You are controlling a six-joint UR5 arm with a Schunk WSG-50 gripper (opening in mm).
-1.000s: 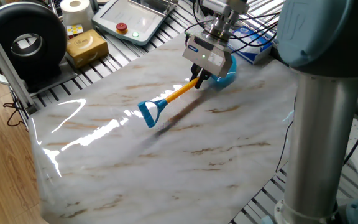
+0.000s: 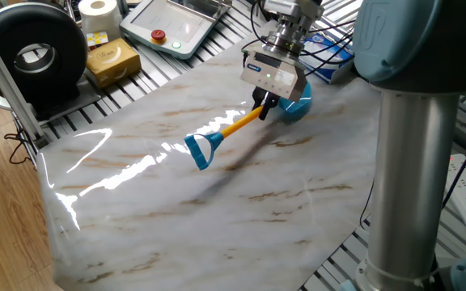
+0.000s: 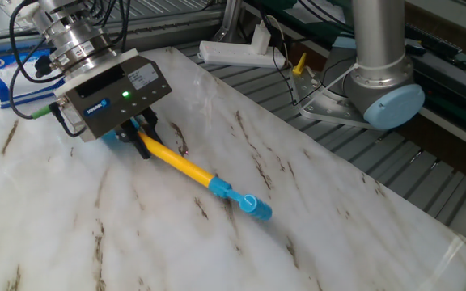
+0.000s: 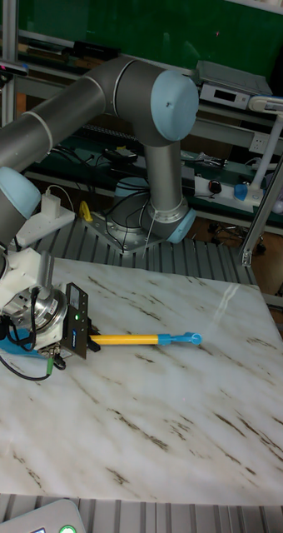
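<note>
A toy shovel with a yellow shaft (image 2: 242,123), a blue D-shaped handle (image 2: 203,150) and a blue blade (image 2: 298,107) is held above the table. My gripper (image 2: 264,110) is shut on the yellow shaft, close to the blade end. In the second exterior view the shaft (image 3: 180,161) passes between the dark fingers (image 3: 133,141), and the handle (image 3: 253,205) points away toward the lower right. The gripper body hides most of the blade there. From the third exterior view, the shaft (image 4: 125,339) extends to the right of the gripper (image 4: 91,337).
The marble-patterned table (image 2: 176,234) is otherwise mostly clear. A blue-and-white box (image 2: 328,58) lies behind the gripper. At the back edge stand a cardboard box (image 2: 113,62), a teach pendant (image 2: 171,28) and a black spool (image 2: 31,56). The arm's base column (image 2: 411,178) stands at the right.
My gripper and the shovel have shifted slightly to the right in exterior view 1, with the handle moving along. The grip on the shaft looks the same.
</note>
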